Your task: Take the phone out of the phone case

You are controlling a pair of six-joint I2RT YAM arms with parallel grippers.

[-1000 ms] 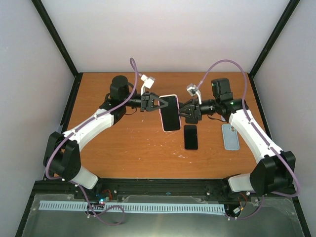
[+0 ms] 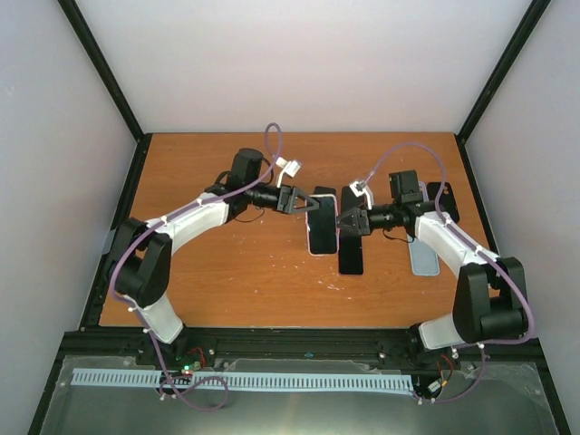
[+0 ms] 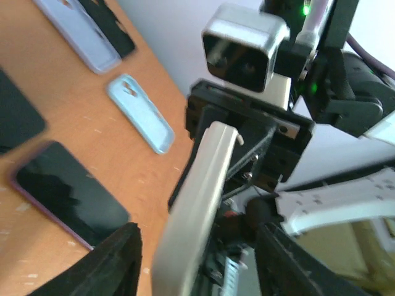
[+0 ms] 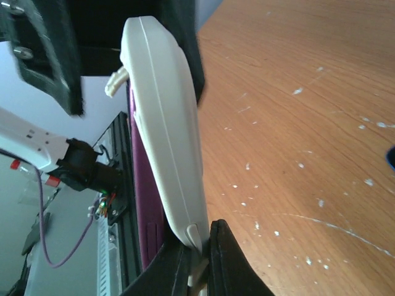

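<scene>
The phone [image 2: 322, 227], dark screen facing up, sits in a pale phone case [image 2: 310, 243] held by my right gripper. In the left wrist view, the case [image 3: 194, 209] appears edge-on, a long white side blurred by closeness. My left gripper is part open, one finger on each side of that edge. At the opposite edge, my right gripper is shut on the case [image 4: 162, 111] near its lower end. A purple side of the phone [image 4: 145, 191] runs beside the white case. Contact between the left fingers and the case cannot be made out.
Another dark phone [image 2: 351, 261] lies on the table below the right gripper. At the right are a light-blue case [image 2: 423, 260] and a black case [image 2: 446, 201]. The left half of the wooden table [image 2: 227, 281] is bare.
Both grippers and the cased phone have shifted together, rightward and toward the table's front in the top view. The case has stayed between the two grippers.
</scene>
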